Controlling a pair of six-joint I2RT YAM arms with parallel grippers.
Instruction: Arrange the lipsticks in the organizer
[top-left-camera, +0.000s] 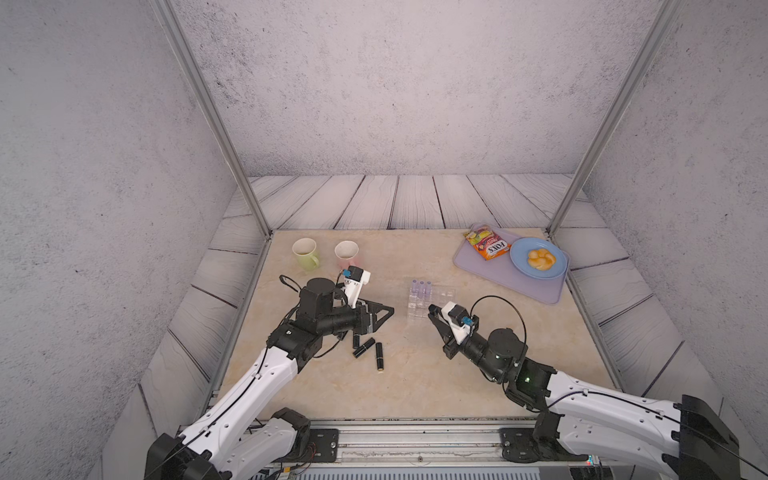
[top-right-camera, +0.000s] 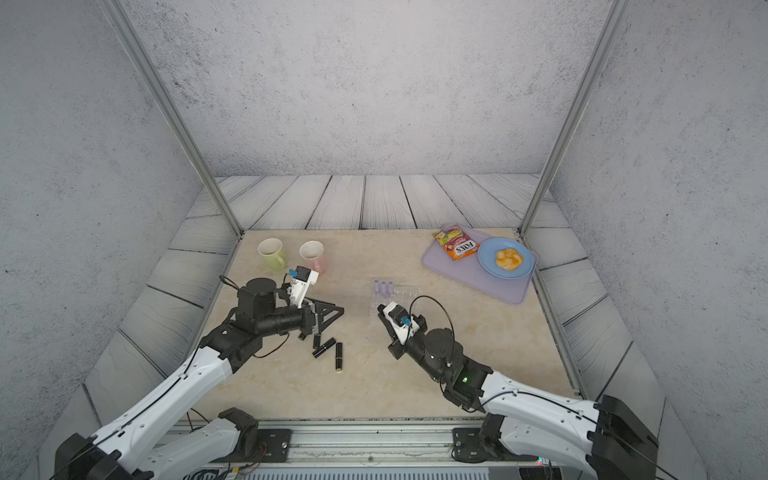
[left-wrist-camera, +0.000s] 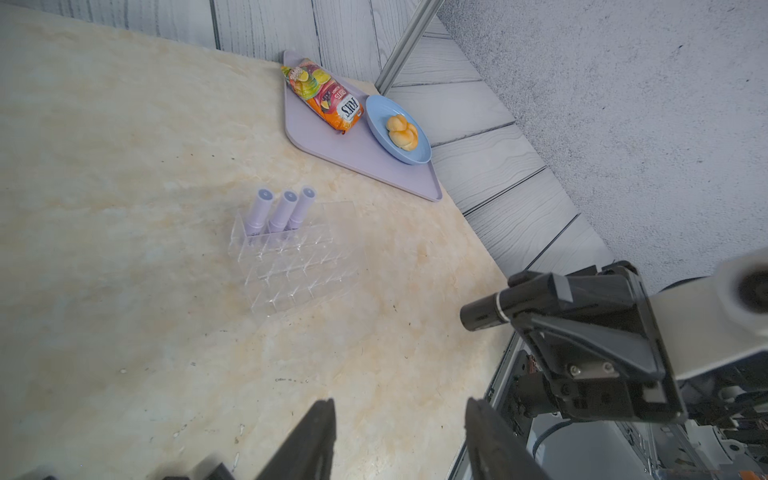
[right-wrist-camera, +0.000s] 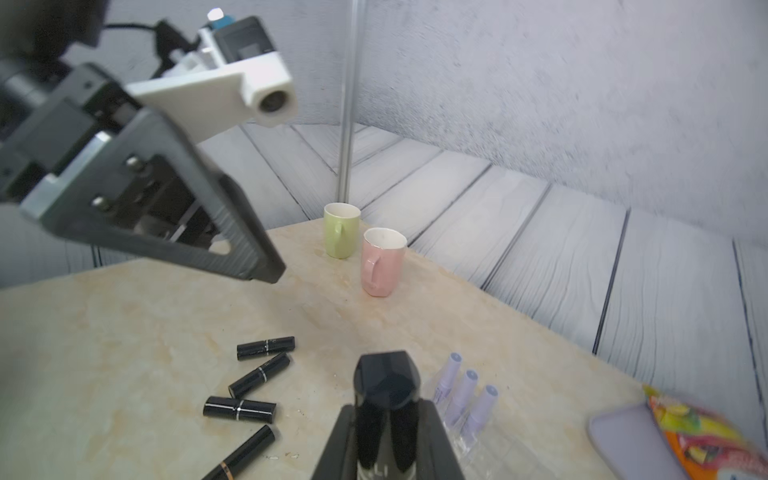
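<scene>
A clear organizer (left-wrist-camera: 296, 280) holds three lilac lipsticks (left-wrist-camera: 282, 209) standing in its back row, at the middle of the table. My right gripper is shut on a black lipstick (left-wrist-camera: 480, 313), held raised just in front of the organizer's right part. Several black lipsticks (right-wrist-camera: 240, 409) lie on the table below my left gripper, which is open with nothing between its fingers, to the left of the organizer.
A green mug (top-left-camera: 305, 251) and pink mug (top-left-camera: 347, 253) stand at the back left. A lilac tray (top-left-camera: 520, 288) with a snack bag (top-left-camera: 485, 242) and blue plate (top-left-camera: 520, 250) lies at the back right.
</scene>
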